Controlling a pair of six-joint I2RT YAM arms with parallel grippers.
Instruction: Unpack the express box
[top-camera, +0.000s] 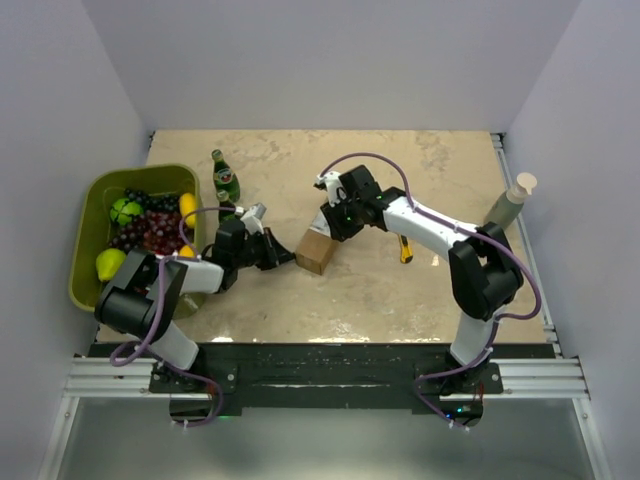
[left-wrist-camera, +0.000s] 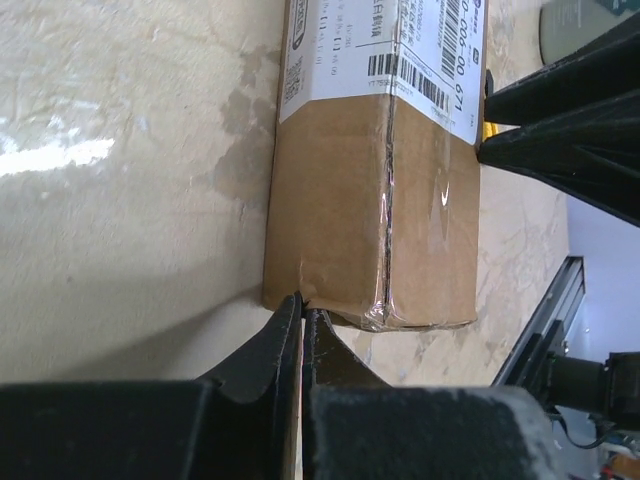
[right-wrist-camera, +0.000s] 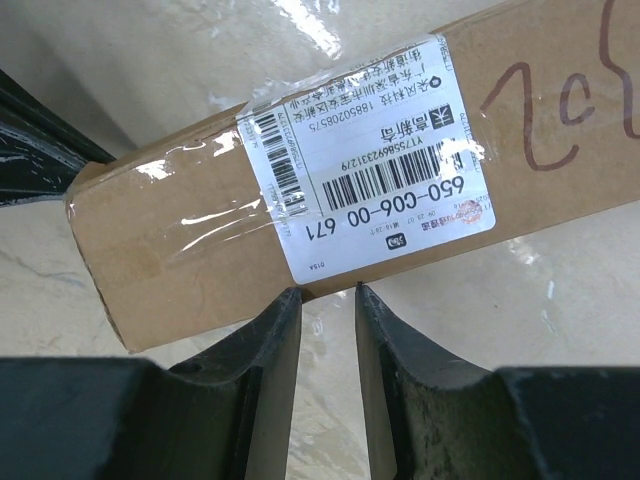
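A brown cardboard express box (top-camera: 315, 252) with a white label (right-wrist-camera: 362, 160) lies on the table between the grippers. My left gripper (top-camera: 289, 257) is shut at the box's near end, its tips (left-wrist-camera: 294, 315) touching a lower corner; whether cardboard is pinched between them is hard to see. My right gripper (top-camera: 337, 230) is over the far part of the box, on its right. In the right wrist view its two fingertips (right-wrist-camera: 292, 300) stand a little apart at the box's long edge, one touching it.
A yellow box cutter (top-camera: 405, 250) lies right of the box. A green bin of fruit (top-camera: 85, 230) is at the left, green bottles (top-camera: 226, 180) beside it. A grey-green bottle (top-camera: 505, 208) stands at the right edge. The table's back is clear.
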